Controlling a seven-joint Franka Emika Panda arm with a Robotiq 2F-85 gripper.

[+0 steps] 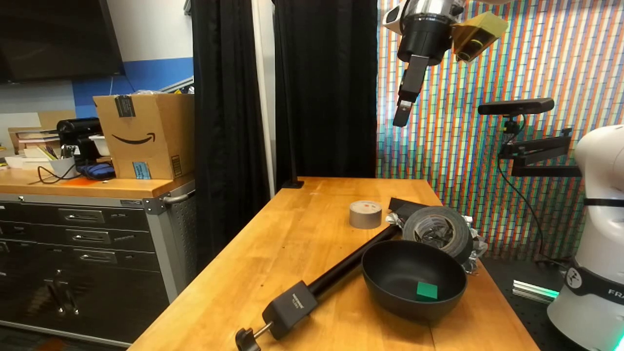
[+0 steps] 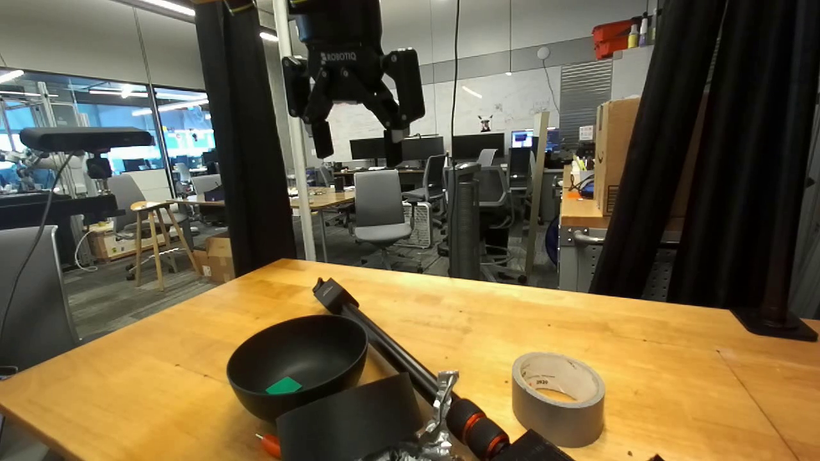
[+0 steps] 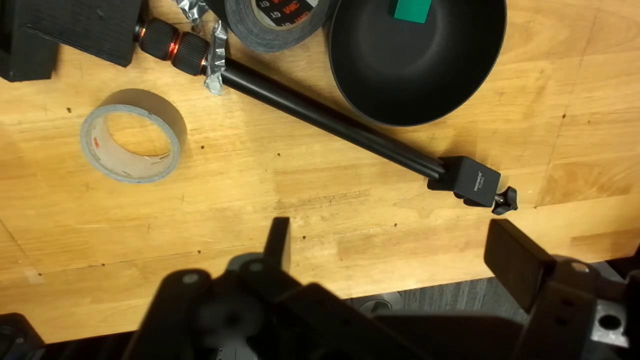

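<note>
A green block (image 1: 427, 291) rests inside the black bowl (image 1: 386, 272), on its inner floor. From the other side, the second exterior view shows the same green block (image 2: 284, 385) low in the bowl (image 2: 254, 357). High over the table hangs my gripper (image 2: 358, 146), its two fingers apart and only air between them. In the wrist view the open gripper has bare tabletop in its gap, while the bowl (image 3: 414, 90) lies toward the top edge, its far part cut off along with part of the block (image 3: 412, 9).
A black pole with a clamp (image 3: 477, 180) lies diagonally beside the bowl. A grey tape roll (image 3: 135, 135) stands clear of it. A larger dark tape roll (image 1: 437, 231) leans close to the bowl amid crumpled foil. The table's (image 1: 281, 234) left side is mostly bare.
</note>
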